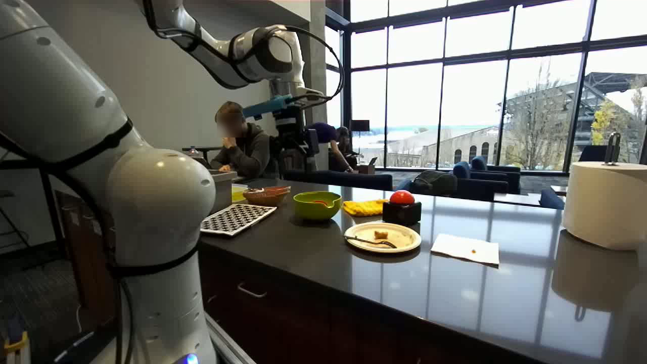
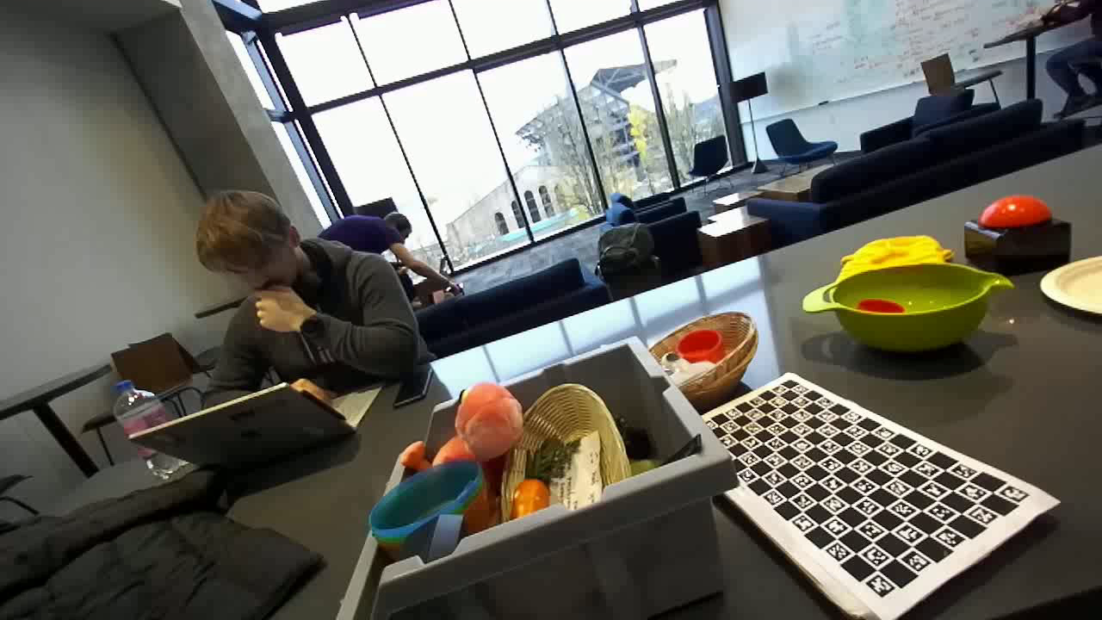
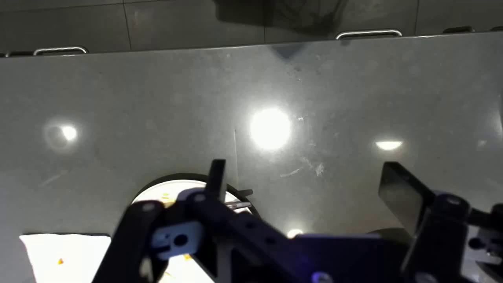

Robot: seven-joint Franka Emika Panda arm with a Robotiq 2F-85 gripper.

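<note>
High above the counter, my gripper is open, its two fingers wide apart and only bare countertop showing between them. In exterior view 1 the gripper point(image 1: 303, 148) hangs from the arm with the counter well below it. A white plate point(image 1: 358, 242) with food scraps and a dark fork point(image 1: 388, 244) lies on the counter; in the wrist view the left finger partly covers that plate point(image 3: 165, 189). Right of it is a white napkin point(image 1: 449, 247) with a crumb. Behind the plate stand a black box with a red dome button point(image 1: 402, 197), a yellow cloth point(image 1: 364, 208) and a green bowl point(image 1: 315, 209) with something red inside.
A checkered board point(image 2: 878, 496) lies beside a grey bin point(image 2: 558, 558) full of toys and baskets. Near the bin sits a wicker basket point(image 2: 723, 377). A paper towel roll point(image 1: 606, 203) stands at the right. A person point(image 2: 320, 300) sits behind the counter. The counter's front strip point(image 1: 291, 255) is clear.
</note>
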